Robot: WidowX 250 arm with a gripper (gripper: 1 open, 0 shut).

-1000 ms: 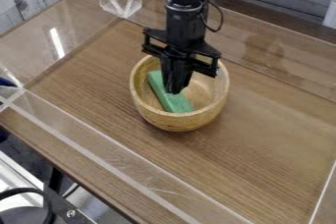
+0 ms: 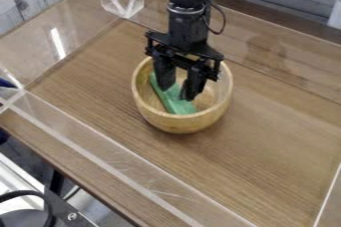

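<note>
A wooden bowl (image 2: 181,121) sits on the wooden table with a green object (image 2: 172,99) lying inside it. My black gripper (image 2: 181,80) hangs from above over the bowl, its fingers spread apart at the bowl's upper part, partly covering the green object. I see nothing clearly held between the fingers.
The wooden table (image 2: 266,161) is mostly clear around the bowl. A clear plastic item (image 2: 122,0) stands at the upper left. Dark cables show at the lower left corner.
The gripper's fingers look lower and more spread over the bowl than before. The bowl and green object are in nearly the same place.
</note>
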